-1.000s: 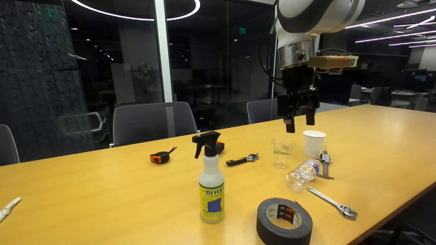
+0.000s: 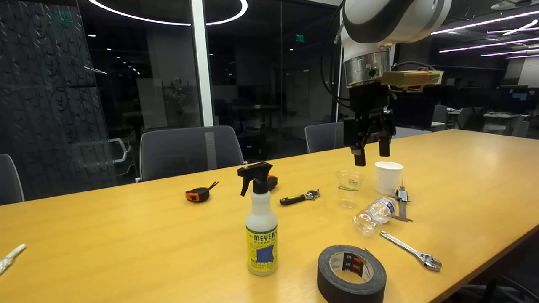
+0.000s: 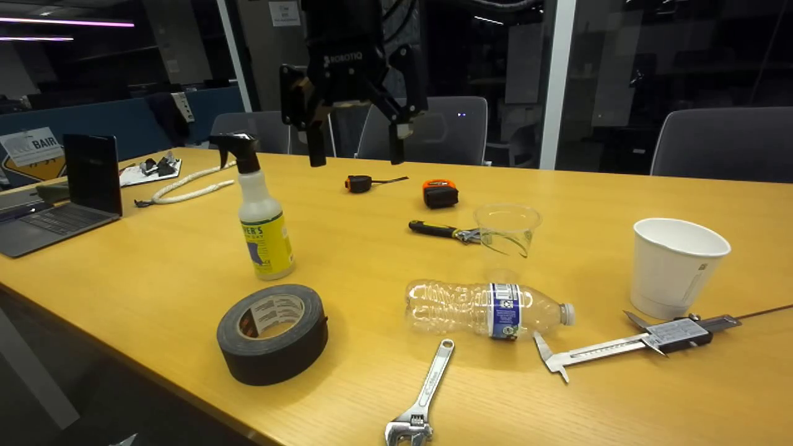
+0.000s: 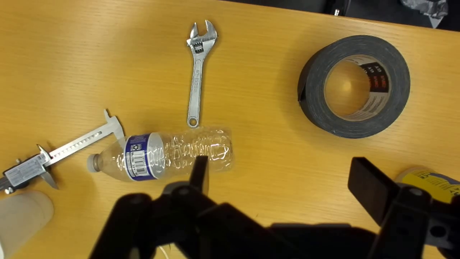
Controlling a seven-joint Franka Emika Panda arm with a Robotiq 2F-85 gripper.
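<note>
High over the table, my gripper [image 3: 357, 153] stands open, its two fingers well apart and nothing between them. In the wrist view a clear plastic bottle [image 4: 181, 151] lies on its side, its base near the left finger [image 4: 199, 172]. A roll of black tape [image 4: 314, 90] rests flat, away from the gripper. The silver adjustable wrench [image 4: 196, 82] lies beside the bottle. A caliper [image 3: 639, 345] touches or nearly touches the bottle's neck end; I cannot tell which. Upright stand a spray bottle [image 3: 267, 230], a clear cup [image 3: 507, 238] and a white paper cup [image 3: 673, 271].
Farther back lie a black-handled wrench [image 3: 438, 230] and two tape measures, one black [image 3: 360, 183], one orange and black [image 3: 440, 194]. A laptop [image 3: 93, 178] and a white rope [image 3: 186, 189] occupy the far left. Bare wood separates the tape roll from the bottle.
The gripper sits very slightly lower in exterior view 1. Everything on the table looks unmoved.
</note>
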